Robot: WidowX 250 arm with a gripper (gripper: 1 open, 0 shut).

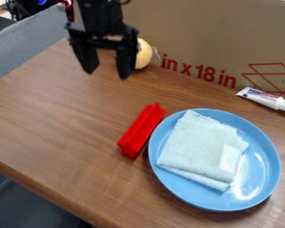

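Observation:
My black gripper [106,68] hangs open in the air over the back left of the wooden table, with nothing between its fingers. Below it and to the right lies a red elongated object [140,130], set diagonally on the table. Beside that is a blue plate [262,169] with a folded pale blue cloth [199,147] on it. A yellow round object [145,53] sits behind the gripper, partly hidden by it.
A toothpaste tube [264,98] lies at the back right before a cardboard box [216,31]. The left half of the wooden table [50,120] is otherwise clear, with its edge along the lower left.

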